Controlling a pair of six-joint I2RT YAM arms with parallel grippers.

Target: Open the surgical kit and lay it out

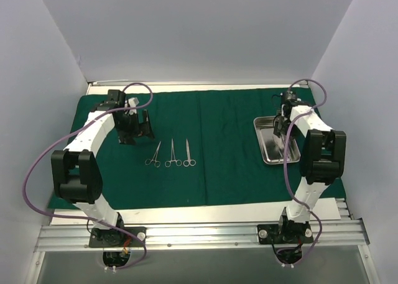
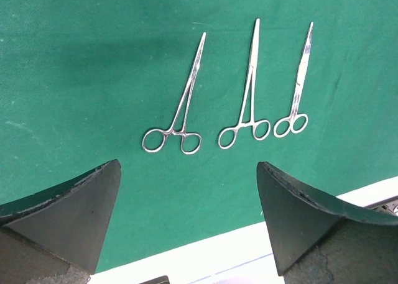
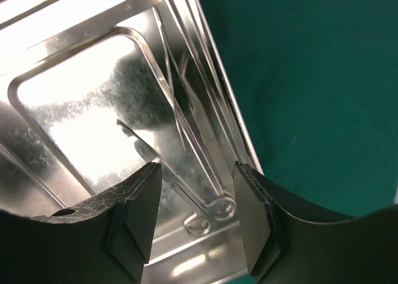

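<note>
Over the right end of the steel tray (image 1: 263,141), my right gripper is open, its fingers apart. Between and ahead of them in the right wrist view lies a ring-handled instrument (image 3: 180,181), inside the tray. A thin rod (image 3: 168,73) and a flat slender instrument (image 3: 206,125) lie along the tray's side wall. My left gripper stands open and empty above the cloth. In the left wrist view, two clamps, the first (image 2: 186,97) and second (image 2: 251,79), and a pair of scissors (image 2: 300,85) lie in a row.
A green cloth (image 1: 230,172) covers most of the table. Its middle, between the laid-out instruments and the tray, is clear. Grey walls (image 1: 199,35) stand at the back and both sides.
</note>
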